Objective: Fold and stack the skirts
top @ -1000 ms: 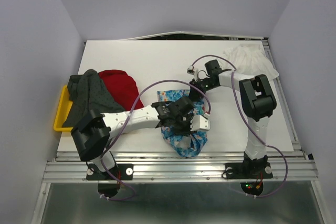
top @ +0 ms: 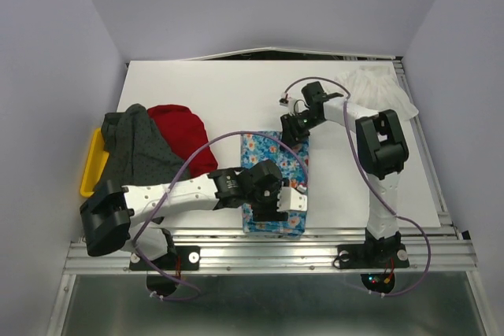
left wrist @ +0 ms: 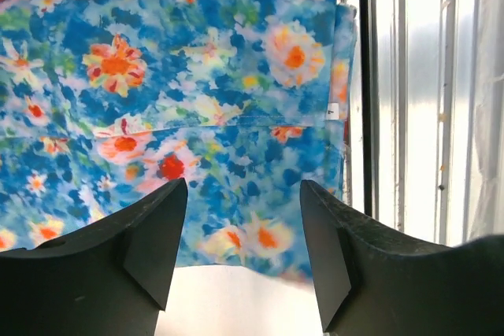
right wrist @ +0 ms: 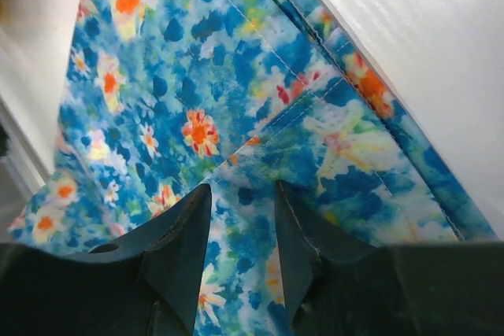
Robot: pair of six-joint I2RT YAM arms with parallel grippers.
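Observation:
A blue floral skirt point(top: 260, 155) lies folded in a long shape on the table, reaching the front edge. My left gripper point(top: 272, 210) is over its front part; in the left wrist view its fingers stand apart point(left wrist: 244, 194) above the cloth, with nothing between them. My right gripper point(top: 293, 133) is down at the skirt's back end; in the right wrist view the fingertips point(right wrist: 203, 194) rest close on the creased cloth point(right wrist: 181, 92), shut on it.
A red cloth point(top: 181, 135) and dark grey cloth point(top: 138, 147) lie at the left over a yellow tray point(top: 93, 167). A white crumpled cloth point(top: 378, 88) is at back right. The table right of the skirt is clear.
My left gripper has moved a little up and towards the front edge, and the skirt's front part lies flatter and straighter. The right gripper has shifted slightly.

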